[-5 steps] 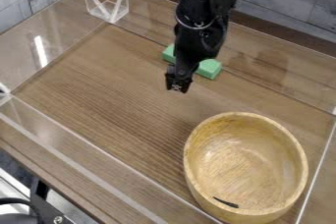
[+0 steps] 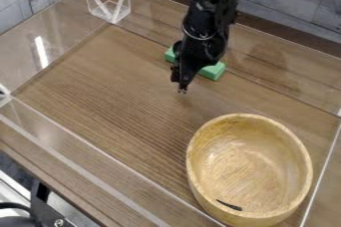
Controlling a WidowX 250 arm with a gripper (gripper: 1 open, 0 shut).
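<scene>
My black gripper (image 2: 181,78) reaches down from the top of the view over the wooden table, its fingertips just in front of a green object (image 2: 212,69). The fingers look close together, with nothing seen held between them. The arm hides part of the green object behind it.
A large beige bowl (image 2: 249,158) stands at the front right, with a small dark item in it. A clear plastic piece (image 2: 111,6) sits at the back left. The middle of the table (image 2: 94,92) is clear.
The arm has shifted slightly, its fingertips staying in about the same place. The green object and bowl look unmoved.
</scene>
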